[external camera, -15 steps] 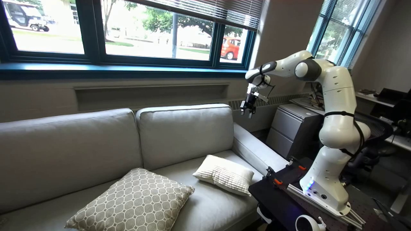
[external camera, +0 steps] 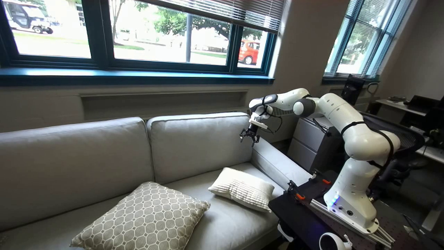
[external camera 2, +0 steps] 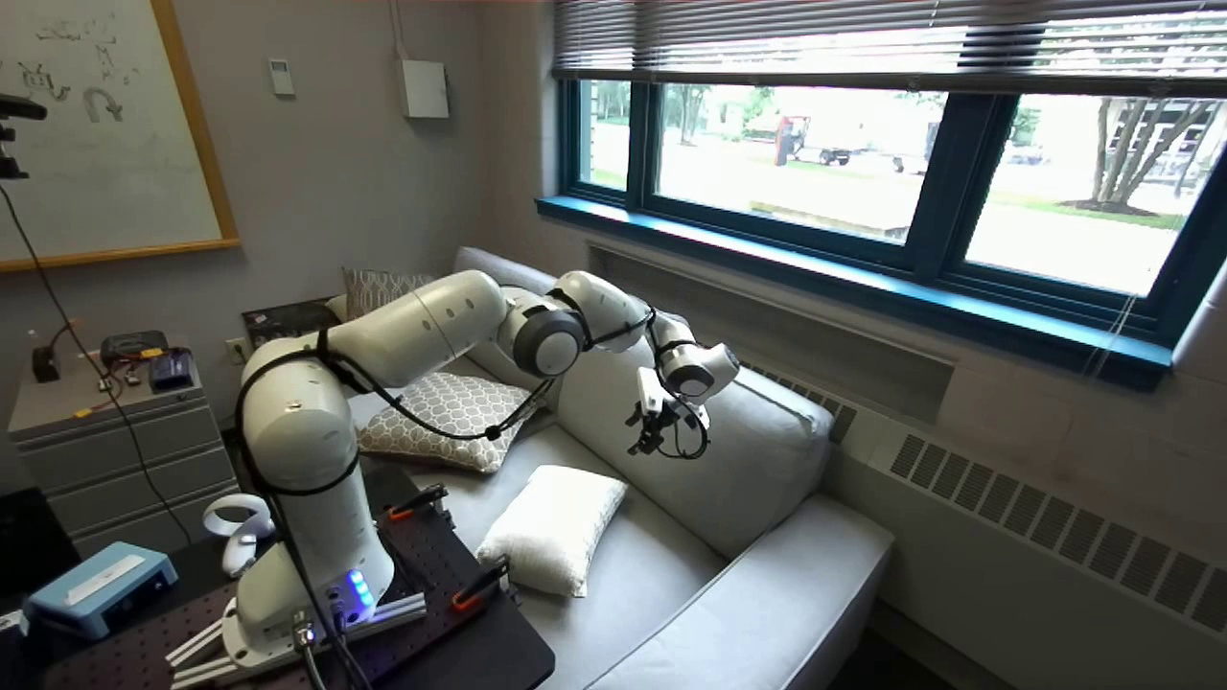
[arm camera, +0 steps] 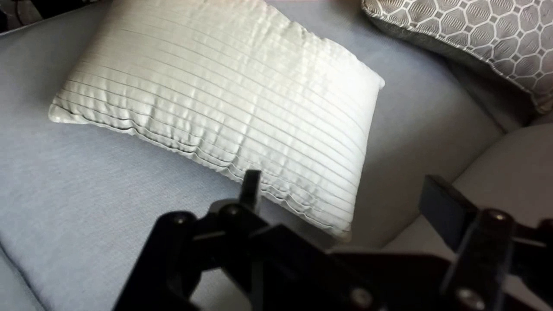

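A small white pleated pillow (external camera: 242,188) lies on the sofa seat near the armrest; in the wrist view the same white pillow (arm camera: 223,88) fills the upper middle. My gripper (external camera: 250,140) hangs in the air above the seat, close to the backrest and clear of the pillow. Exterior view 2 has the gripper (external camera 2: 650,443) beyond the white pillow (external camera 2: 554,529), higher than it. Seen from the wrist, the fingers (arm camera: 249,189) are spread wide, and nothing is between them.
A larger grey pillow with a honeycomb pattern (external camera: 143,218) rests on the seat to the left. The sofa backrest (external camera: 199,146) and armrest (external camera: 281,160) bound the seat. Clamps (external camera 2: 479,585) stick up along the edge of the black table (external camera 2: 523,655).
The arm has stretched forward and down, bringing my gripper left and lower, over the sofa. Both pillows lie where they were.
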